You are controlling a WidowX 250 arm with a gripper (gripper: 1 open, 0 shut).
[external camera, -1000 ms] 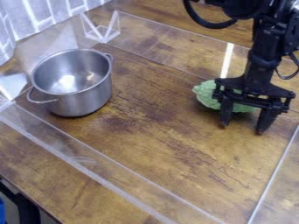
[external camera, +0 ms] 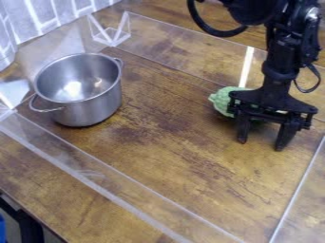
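The black gripper is low over the table at the right, in front of a pale green, leafy-looking object that is partly hidden behind it. The fingers are open, not shut on that object. A steel pot with two side handles stands at the left, well apart from the gripper, with nothing visible inside.
Clear plastic guards edge the wooden table. The middle of the table between pot and gripper is bare. A patterned cloth or wall is at the back left.
The gripper has shifted slightly, and less of the green object shows behind it now. The pot has not moved.
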